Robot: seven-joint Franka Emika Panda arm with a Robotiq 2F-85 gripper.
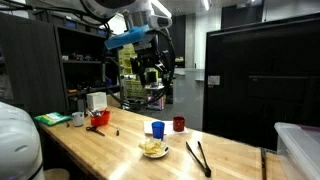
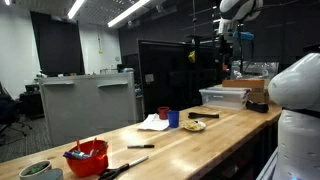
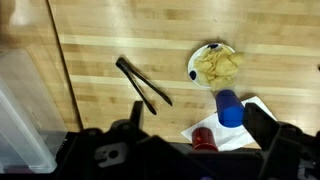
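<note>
My gripper hangs high above the wooden table, open, with nothing between its fingers in the wrist view. Below it sits a small plate (image 3: pixel 193 75) heaped with yellow chips (image 3: pixel 219 65). A blue cup (image 3: pixel 229 109) stands beside the plate, and a red cup (image 3: pixel 204 138) is partly hidden by the gripper. Black tongs (image 3: pixel 143 81) lie spread on the bare wood, left of the plate. Under the cups is a white cloth (image 3: pixel 260 106), partly covered by a finger.
A red basket of tools (image 2: pixel 86 158) stands at one table end, with a knife-like tool (image 2: pixel 123 168) nearby. A clear plastic bin (image 3: pixel 22 115) borders the other side. Open wood surrounds the tongs and plate.
</note>
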